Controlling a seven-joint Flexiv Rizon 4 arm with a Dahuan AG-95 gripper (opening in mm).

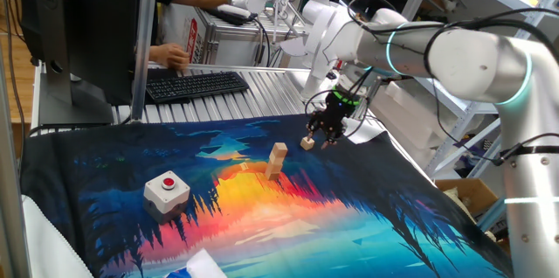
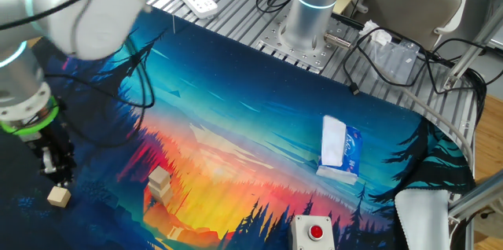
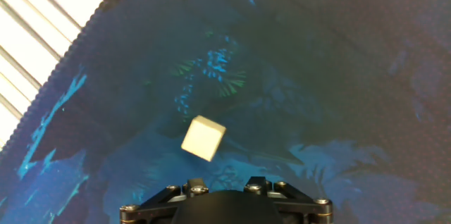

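A single light wooden cube (image 3: 203, 138) lies on the dark part of the printed cloth, just ahead of my fingers in the wrist view. My gripper is open, its two fingertips apart with only cloth showing between them. In exterior view 1 the gripper (image 1: 318, 140) hangs low beside that cube (image 1: 307, 143), and one finger appears close to it; contact cannot be made out. Exterior view 2 shows the cube (image 2: 59, 196) just below the fingertips. A stack of wooden blocks (image 1: 276, 163) stands upright nearer the cloth's middle.
On the cloth are a grey box with a red button (image 1: 166, 195) and a blue-and-white tissue pack (image 2: 339, 149). A keyboard (image 1: 196, 86) and a monitor (image 1: 87, 42) stand beyond the cloth, near a person's hand (image 1: 169, 56). Bare cloth surrounds the single cube.
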